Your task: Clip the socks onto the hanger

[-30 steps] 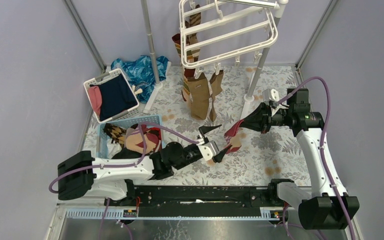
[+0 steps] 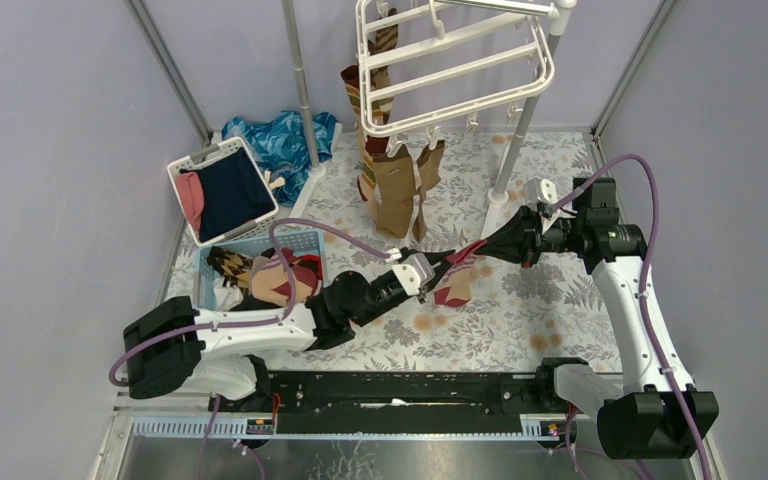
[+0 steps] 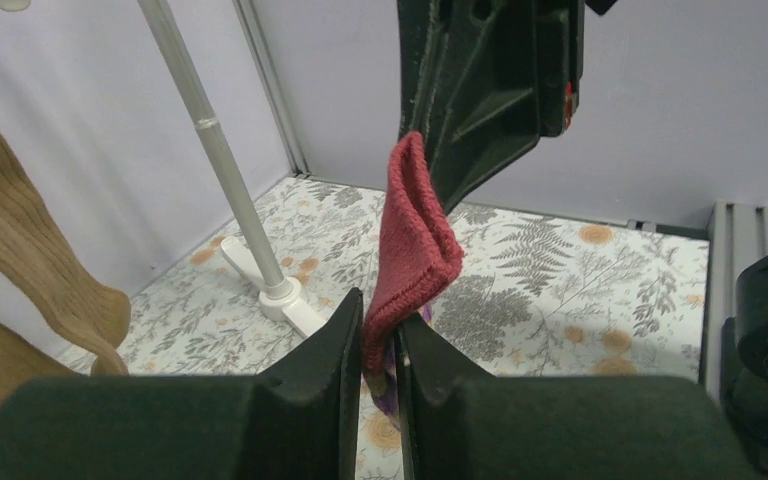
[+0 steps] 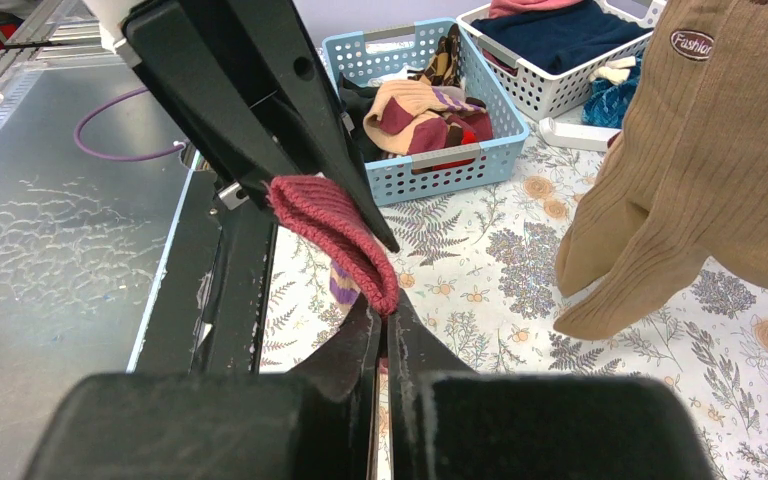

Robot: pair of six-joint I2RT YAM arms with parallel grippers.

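A red-topped patterned sock [image 2: 458, 285] hangs in mid-air between the two grippers. My right gripper [image 2: 487, 247] is shut on its red cuff [image 4: 335, 230]. My left gripper [image 2: 444, 258] has its fingers at the other end of that cuff; in the left wrist view the cuff [image 3: 410, 240] rises from between nearly closed fingers. Brown socks [image 2: 400, 195] hang from clips on the white hanger rack [image 2: 460, 103], behind the grippers.
A blue basket of mixed socks [image 4: 447, 170] stands at the left, with a white basket [image 2: 185, 170] of folded cloth behind it. A blue plastic bag [image 2: 270, 140] lies at the back. Stand poles rise from the patterned table [image 2: 560, 310].
My left gripper has moved toward the back and slightly up, and its fingers have closed in around the cuff from wide open. My right gripper has barely moved.
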